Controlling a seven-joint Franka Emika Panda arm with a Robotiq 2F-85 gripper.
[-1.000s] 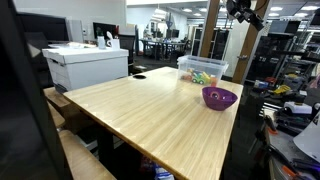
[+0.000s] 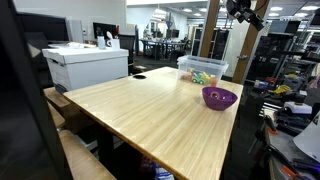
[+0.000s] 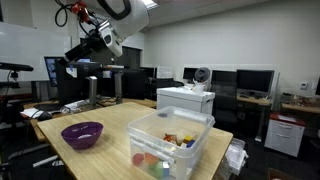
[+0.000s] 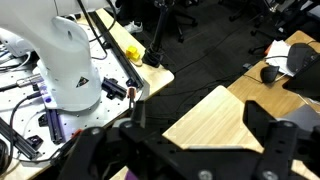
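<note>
High above the table [image 3: 120, 110] my gripper [image 3: 66, 38] is raised at the left of exterior view 2, well clear of everything on the table. In the wrist view its dark fingers [image 4: 275, 135] are spread wide, with no object held between them. A purple bowl [image 2: 226, 101] rests near the table's right edge in exterior view 1, a small reddish thing inside it. A clear plastic bin [image 3: 194, 148] holding several colourful items stands on the table beside the bowl. Only a purple sliver [image 4: 131, 175] shows at the bottom of the wrist view.
Most of the wooden tabletop [image 2: 150, 105] is bare. A small dark round hole is at its far end. White cabinets [image 2: 90, 68] stand beyond the table. Cables and the robot's own base [image 4: 70, 65] fill the left of the wrist view.
</note>
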